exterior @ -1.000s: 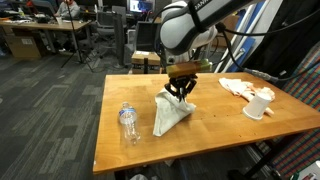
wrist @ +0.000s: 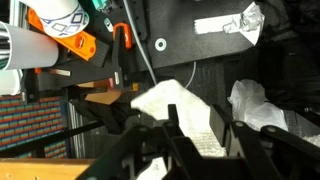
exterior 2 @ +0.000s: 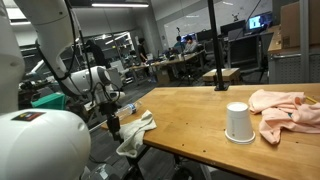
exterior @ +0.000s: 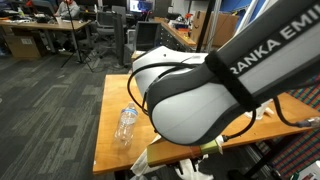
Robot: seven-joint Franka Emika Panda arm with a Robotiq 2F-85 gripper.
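Observation:
A white cloth lies under my gripper in the wrist view, where the two dark fingers stand apart. Whether any fold of cloth touches them is unclear. From exterior view 1, the cloth shows at the front edge of the wooden table, partly hanging below it; the big white arm hides the fingers. Exterior view 2 has the cloth draped at the table's near left corner.
A clear plastic bottle stands on the table left of the arm. A white tub and a pink cloth rest at the other end. The table's middle is bare. Beyond the edge, a black surface with tools lies below.
My arm has swung toward the camera and down, from mid-table to the front edge. The cloth has moved the same way, from the tabletop to hanging partly over the edge.

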